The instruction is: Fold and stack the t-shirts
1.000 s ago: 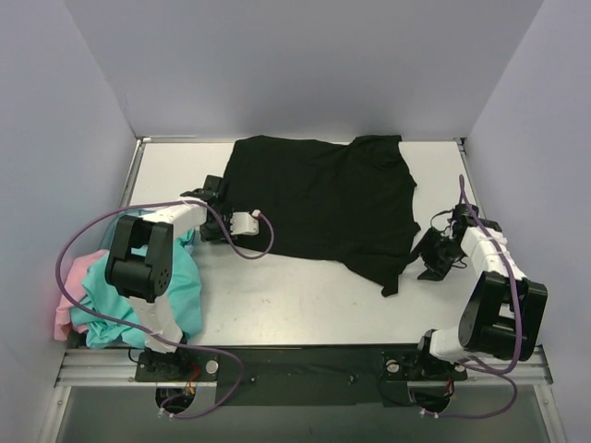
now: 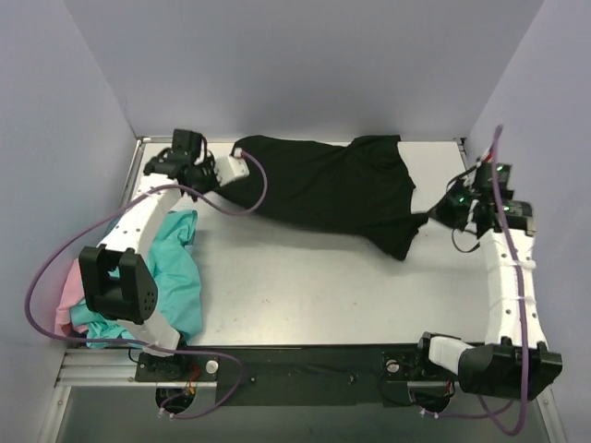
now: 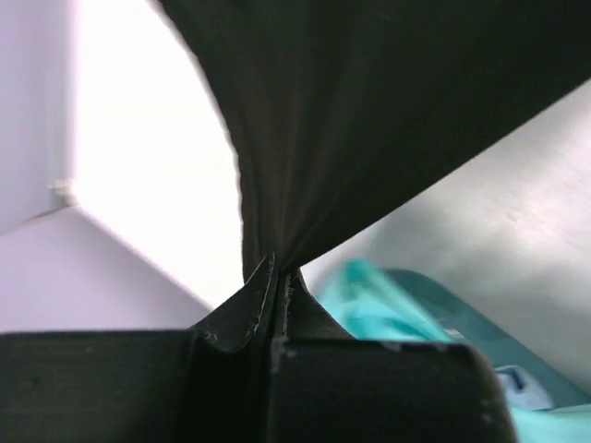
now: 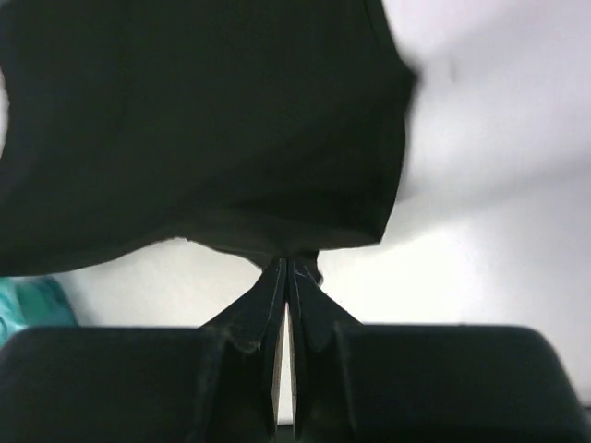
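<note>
A black t-shirt (image 2: 323, 185) is spread over the upper white table, its near edge lifted at both ends. My left gripper (image 2: 218, 181) is shut on its left near corner; in the left wrist view the cloth runs into the fingertips (image 3: 282, 272). My right gripper (image 2: 434, 216) is raised at the shirt's lower right, shut on a corner of the cloth, which in the right wrist view (image 4: 286, 263) reaches down to the fingertips.
A turquoise shirt pile (image 2: 175, 277) with pink cloth (image 2: 69, 300) lies at the table's left. The near middle (image 2: 305, 305) is clear. Walls bound both sides and the back.
Both arms have risen and moved away from the near edge, lifting the shirt's near edge; the right gripper has taken the lower right corner up with it.
</note>
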